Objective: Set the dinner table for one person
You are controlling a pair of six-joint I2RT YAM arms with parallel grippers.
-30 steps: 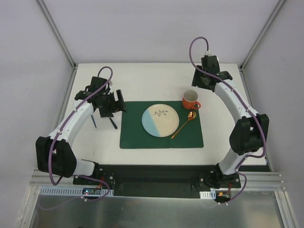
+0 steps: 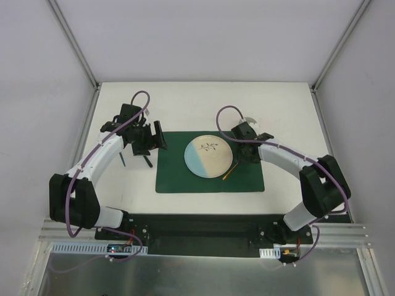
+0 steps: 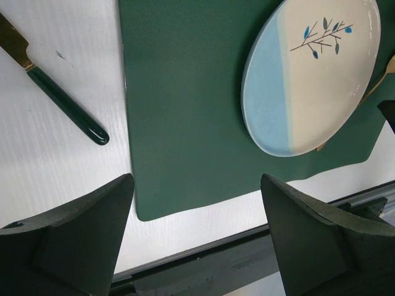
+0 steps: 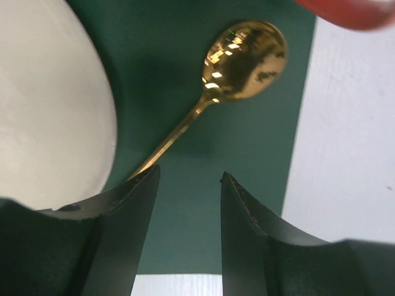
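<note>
A round plate (image 2: pixel 213 161), blue and cream with a twig pattern, lies on the green placemat (image 2: pixel 170 179). To its right rests the golden spoon (image 4: pixel 245 58), slanted, bowl away from me. My right gripper stands open above the mat beside the spoon's handle, nothing between its fingers. The red mug (image 4: pixel 355 9) shows at the upper edge of the right wrist view; the right arm mostly hides it from above. My left gripper is open and empty over the mat's left side. A green-handled knife (image 3: pixel 65 105) lies left of the mat.
Another thin utensil (image 2: pixel 122 158) lies farther left on the white table (image 2: pixel 185 105), partly covered by the left arm. The table's back stretch is clear, as is the strip in front of the mat.
My right gripper has come from the back right, forward and down over the mug and spoon area, shifting slightly left lately. The left gripper has moved only a little.
</note>
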